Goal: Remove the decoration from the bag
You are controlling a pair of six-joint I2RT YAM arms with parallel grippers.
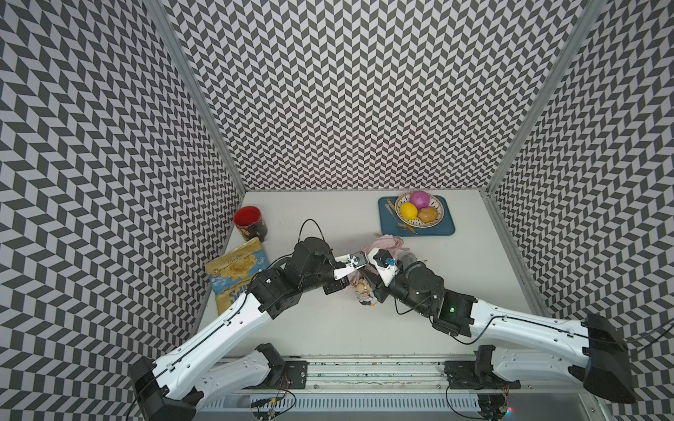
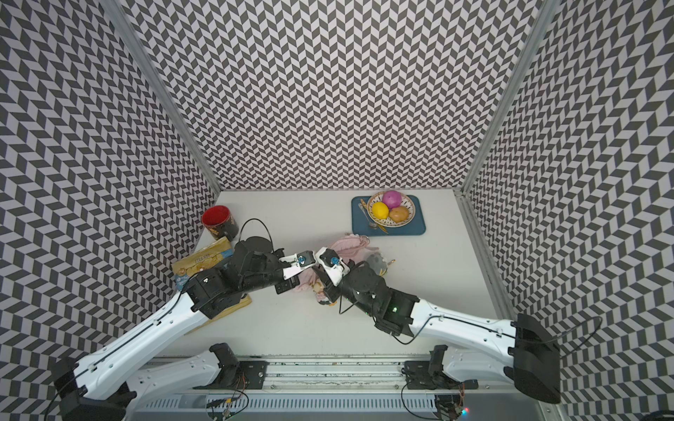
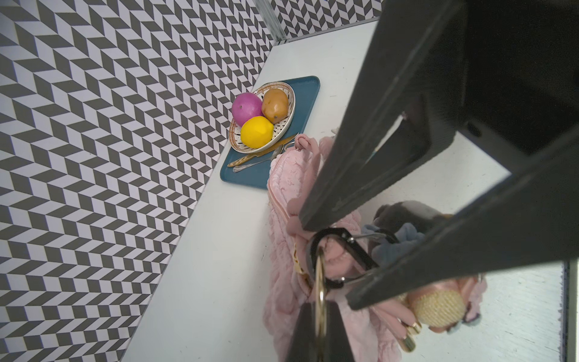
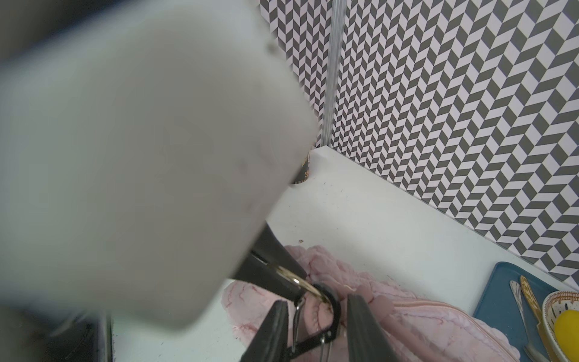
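The pink plush bag [image 3: 289,181] lies on the table beneath both grippers. A black carabiner [image 3: 317,242] hangs at its front, linked to a thin gold ring [image 3: 320,274]. My left gripper is shut on that gold ring. From the other side my right gripper reaches in, its fingers parted on either side of the carabiner, not closed on it. Plush charms, one with a yellow knitted part [image 3: 439,309] and one grey-blue [image 3: 403,238], lie beside the bag, partly behind the right gripper's fingers.
A blue tray [image 1: 447,226] with a bowl of fruit [image 1: 441,205] and cutlery stands at the back right. At the left are a red mug [image 1: 247,216] and a printed snack packet [image 1: 235,270]. The table's front middle is clear.
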